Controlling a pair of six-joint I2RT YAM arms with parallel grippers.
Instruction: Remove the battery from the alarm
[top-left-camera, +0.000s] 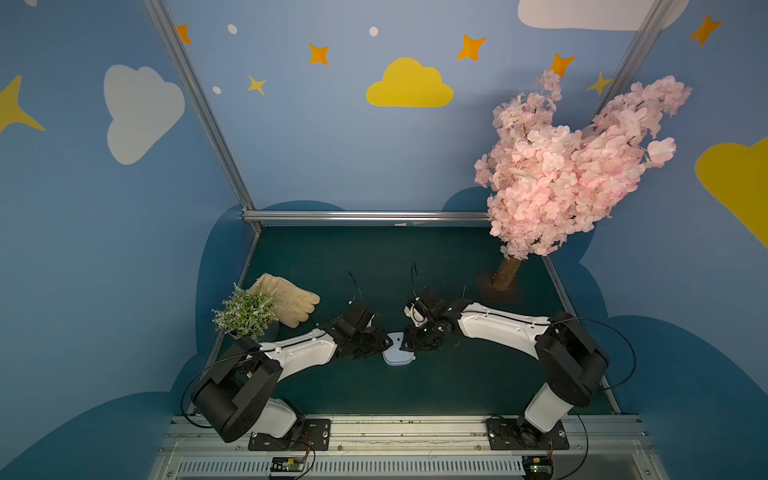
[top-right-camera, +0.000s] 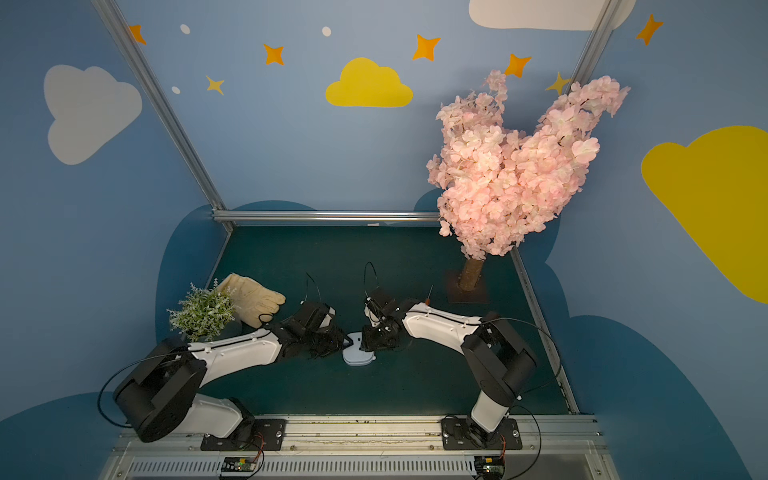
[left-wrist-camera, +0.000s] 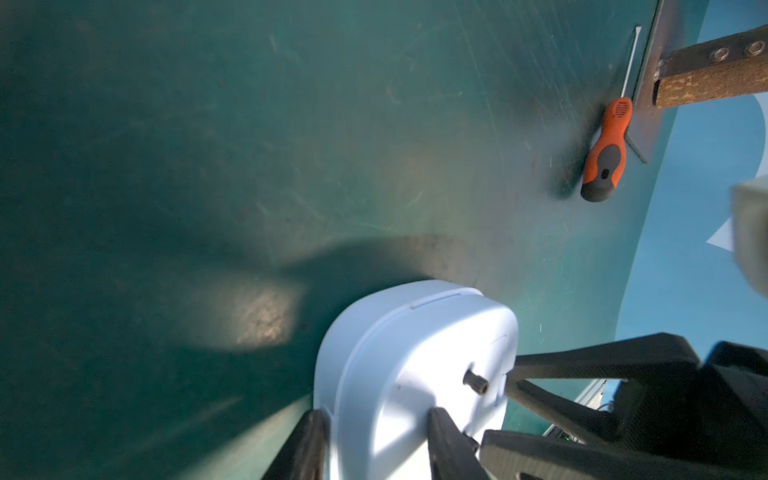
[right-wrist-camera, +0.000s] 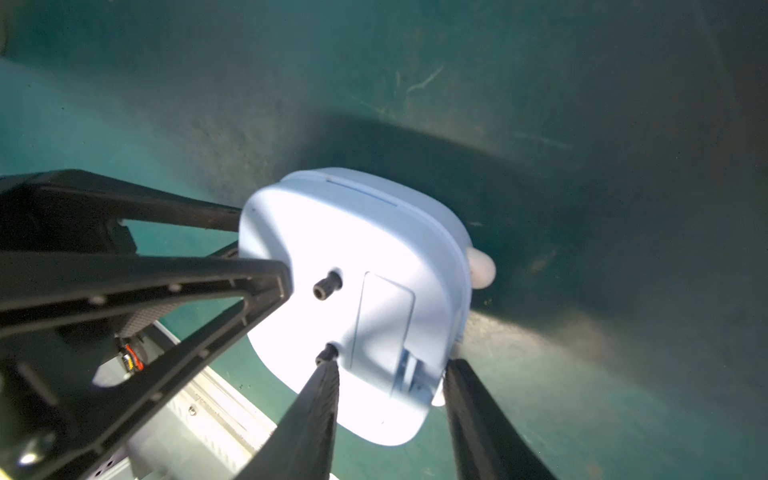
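The pale blue-white alarm (top-left-camera: 398, 359) sits between both arms on the dark green table. On its back, in the right wrist view, are two black pegs and an outlined rectangular battery panel (right-wrist-camera: 385, 318) with a small recess at one end. No separate battery can be made out. My left gripper is shut on the alarm's body, one finger on its side and one across its face. Over the lower part of the back, my right gripper stands part open; its right finger (right-wrist-camera: 462, 392) overlaps the alarm's edge near the recess. Contact there is unclear.
An orange-and-black screwdriver (left-wrist-camera: 609, 152) lies beside the foot of the pink blossom tree (top-left-camera: 505, 273). At left are a beige glove (top-left-camera: 288, 300) and a potted plant (top-left-camera: 246, 312). Table space behind and in front of the alarm is clear.
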